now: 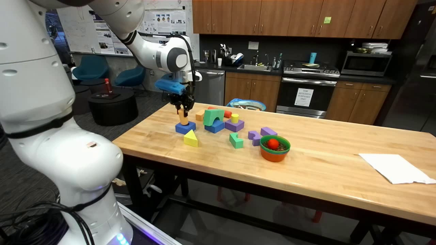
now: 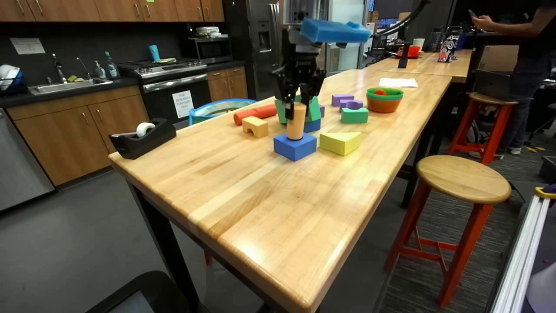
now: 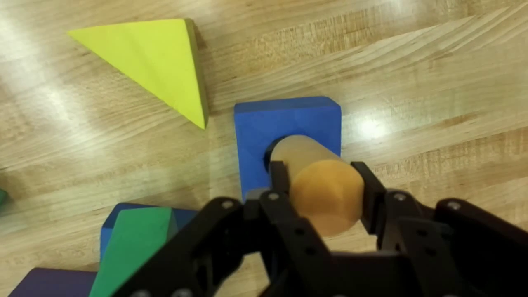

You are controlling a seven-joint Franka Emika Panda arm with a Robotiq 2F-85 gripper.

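Note:
My gripper is shut on an orange wooden cylinder (image 3: 325, 193), one finger at each side. The cylinder stands upright over a square blue block (image 3: 257, 128) on the table. In the wrist view a dark hole in the block's top shows beside the cylinder's lower end. Exterior view 2 has the cylinder (image 2: 296, 122) meeting the top of the blue block (image 2: 295, 148); whether its end sits inside the hole, I cannot tell. A yellow triangular block (image 3: 153, 64) lies apart from the blue one.
A green arch (image 1: 213, 116) rests on another blue block (image 1: 215, 127). Near it are a purple block (image 1: 234, 126) with a yellow cylinder (image 1: 235, 118), an orange arch (image 2: 255, 126) and a red cylinder (image 2: 255, 114). Stacked bowls (image 1: 274, 154) stand farther right. The table's near-left end is clear.

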